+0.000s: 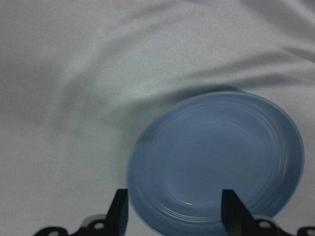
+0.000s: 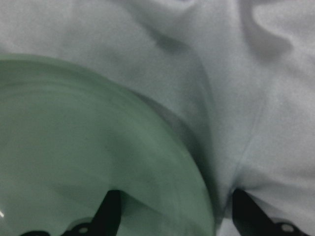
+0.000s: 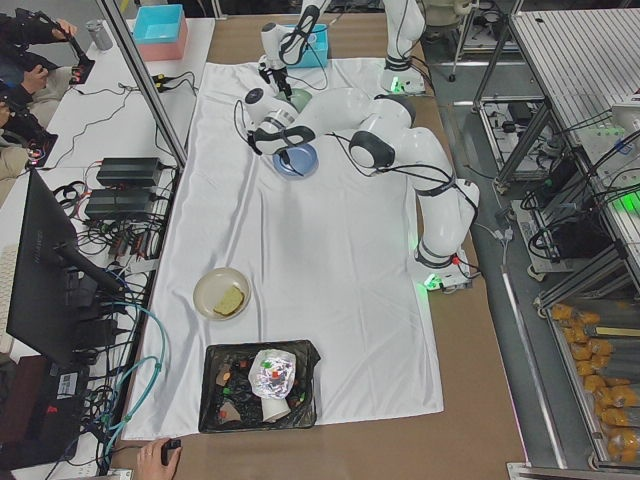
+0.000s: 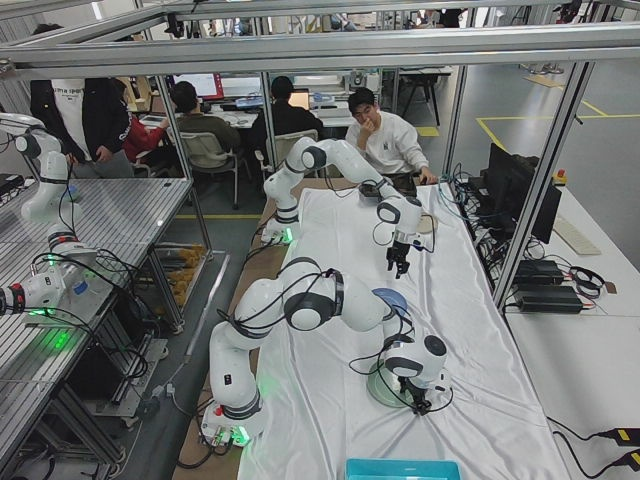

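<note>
A blue plate (image 1: 214,157) lies on the white cloth (image 1: 74,123); my left gripper hovers over its near part, open, fingers empty. In the right wrist view a green plate (image 2: 83,137) fills the left side, and my right gripper is open, low over its right rim, one fingertip over the plate and the other beside the cloth outside it. Whether it touches the rim cannot be told.
A beige plate (image 3: 210,300) with a sponge-like piece and a black tray (image 3: 215,410) with assorted items stand on the front cloth. A turquoise bin (image 4: 402,470) sits beyond the green plate. The cloth's middle is clear.
</note>
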